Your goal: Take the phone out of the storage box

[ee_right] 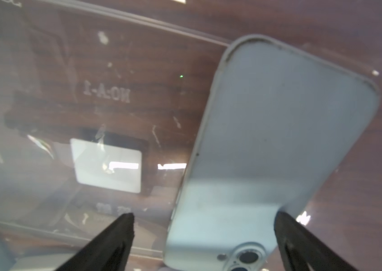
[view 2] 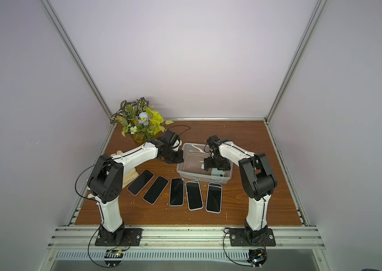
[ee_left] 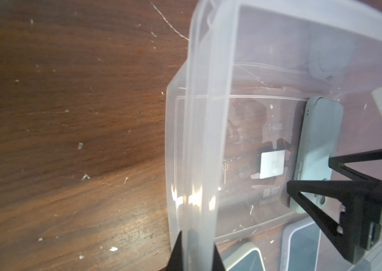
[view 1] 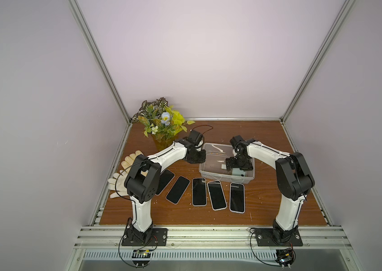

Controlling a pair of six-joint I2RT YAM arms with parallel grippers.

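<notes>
A clear plastic storage box point(view 1: 213, 173) holds a pale blue-grey phone point(ee_left: 317, 135) lying back up in its right part, camera lenses toward the near end. My left gripper is shut on the box's left rim, which runs between its fingers. My right gripper reaches down into the box with its fingers open on either side of the phone point(ee_right: 265, 140) near its camera end, holding nothing that I can see.
Several dark phones point(view 1: 199, 192) lie in a row in front of the box. White gloves point(view 1: 123, 176) and a flower pot point(view 1: 164, 142) stand at the left. The table's back right is clear.
</notes>
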